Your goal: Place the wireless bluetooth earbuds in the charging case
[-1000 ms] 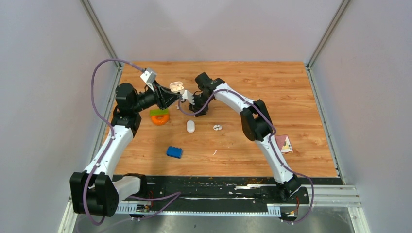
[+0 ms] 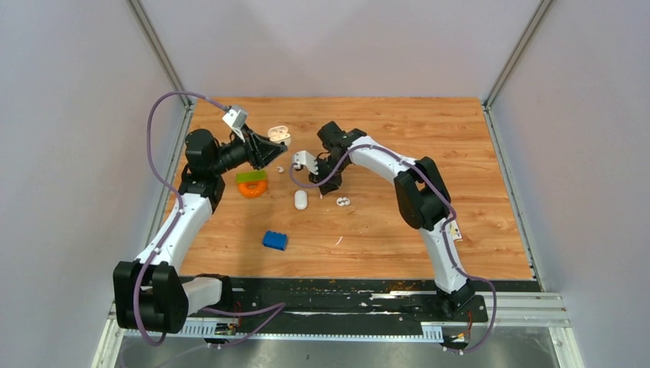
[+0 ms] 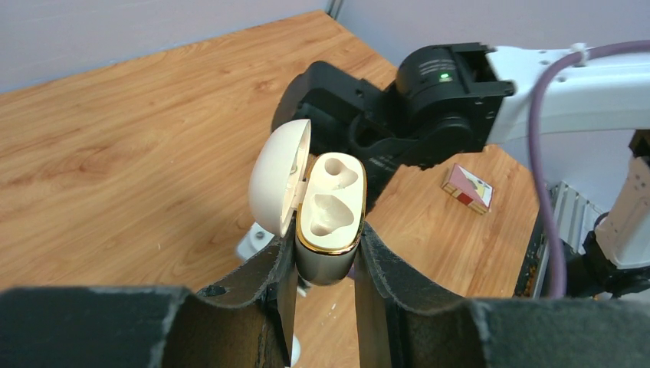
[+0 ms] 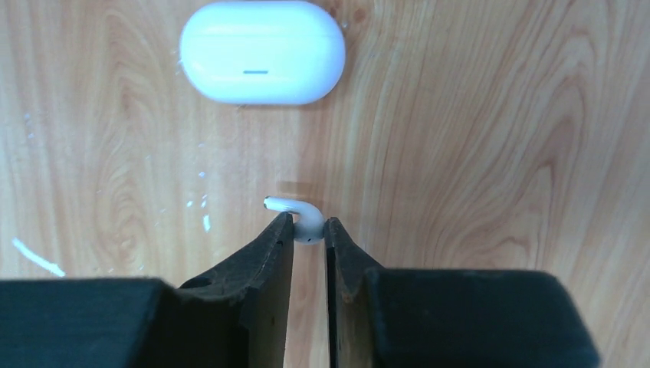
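My left gripper is shut on the base of a white charging case (image 3: 331, 211) with gold trim, held above the table. Its lid (image 3: 277, 176) stands open, and both earbud hollows look empty. A white earbud (image 4: 309, 224) sits between the fingertips of my right gripper, its stem pointing left and away from the fingers. From above, the right gripper (image 2: 326, 190) is low over the table, to the right of the open case (image 2: 279, 133) and nearer the front. A small white piece (image 2: 280, 169), perhaps another earbud, lies on the table below the case.
A closed white case (image 4: 263, 54) lies just beyond the right gripper. Several other things are around: a white two-lobed piece (image 2: 343, 201), a blue brick (image 2: 275, 240), an orange ring (image 2: 253, 188), a green block (image 2: 251, 176). The right half of the table is mostly clear.
The left gripper has barely moved and keeps the open case.
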